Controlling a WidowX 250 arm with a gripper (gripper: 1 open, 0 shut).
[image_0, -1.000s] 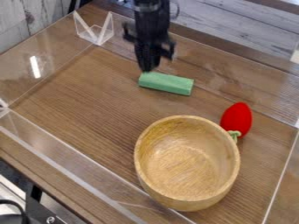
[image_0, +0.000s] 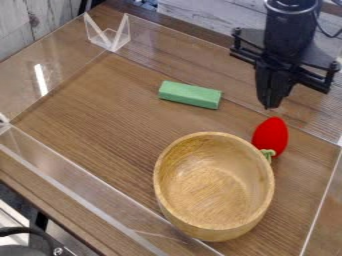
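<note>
The black gripper (image_0: 271, 100) hangs at the upper right, shut, nothing visible between its fingers, above and just behind a red strawberry-like object (image_0: 271, 136) with a green tip. A green rectangular block (image_0: 190, 94) lies on the wooden table to the gripper's left. A large round yellow-tan bowl (image_0: 214, 228) stands at the front, just left of and below the red object.
A clear V-shaped plastic piece (image_0: 108, 30) sits at the back left. The wooden table (image_0: 94, 130) has free room on the left and in the middle. A clear edging runs along the table's left side.
The gripper has moved right from above the green block to above the red object. The green block appears not to have shifted since a second ago.
</note>
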